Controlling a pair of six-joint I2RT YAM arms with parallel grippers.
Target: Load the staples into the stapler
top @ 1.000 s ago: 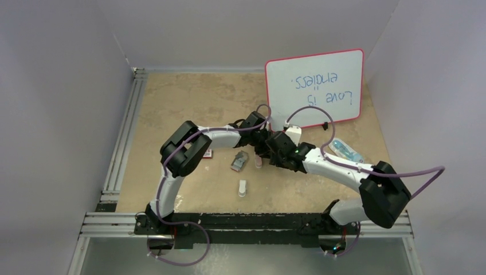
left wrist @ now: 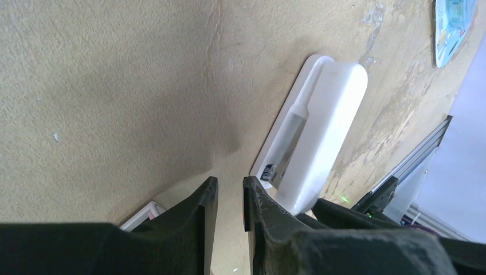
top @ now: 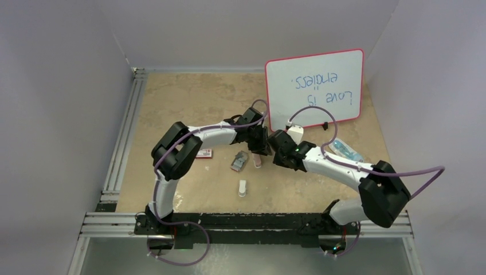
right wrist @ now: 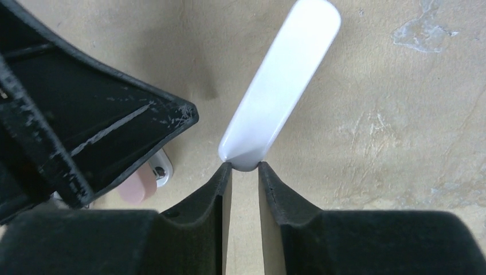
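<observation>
In the left wrist view a white stapler lies on the table, its top raised at the near end over the base; the slot between them is partly visible. Shut on that near end of the white top is my right gripper, whose dark finger shows beside it in the left wrist view. My left gripper stands part open just left of the stapler, with nothing seen between its fingers. From above, both arms hide this stapler. A staple strip cannot be made out.
A pink stapler, a grey stapler and another white one lie nearby. A red-and-white box is farther left. The whiteboard stands behind, with a blue pack at right.
My left arm has shifted a little to the left, drawing its gripper away from the right one. The right gripper has hardly moved.
</observation>
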